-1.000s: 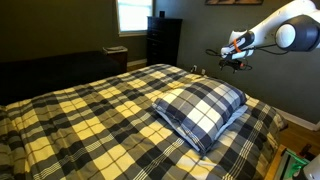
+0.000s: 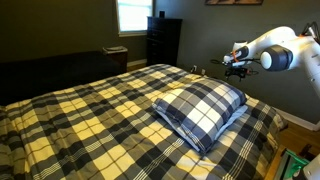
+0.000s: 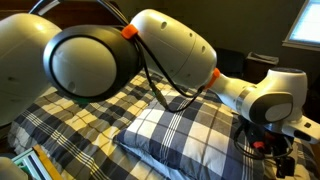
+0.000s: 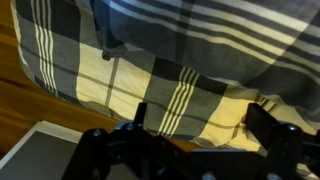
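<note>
My gripper stands open in the wrist view, its dark fingers far apart with nothing gripped between them. Beneath it spreads a plaid bedspread (image 4: 125,85) in navy, white and tan. A raised plaid pillow or cushion (image 4: 215,38) fills the top of that view, beyond the fingertips. In exterior view 1 the pillow (image 2: 200,108) lies on the bed's right part, and the gripper (image 2: 238,72) hangs above and behind its far right end. Exterior view 2 shows the pillow (image 3: 180,130) partly behind the arm; the fingers are hard to make out there.
The bed's edge borders a wooden floor (image 4: 25,110); a grey surface (image 4: 40,152) sits at the lower left of the wrist view. A dark dresser (image 2: 163,42) stands by the far wall. Much of the bedspread (image 2: 90,120) on the left is clear.
The arm has come down somewhat, carrying the gripper lower and slightly right in exterior view 1. Pillow and bedspread look the same.
</note>
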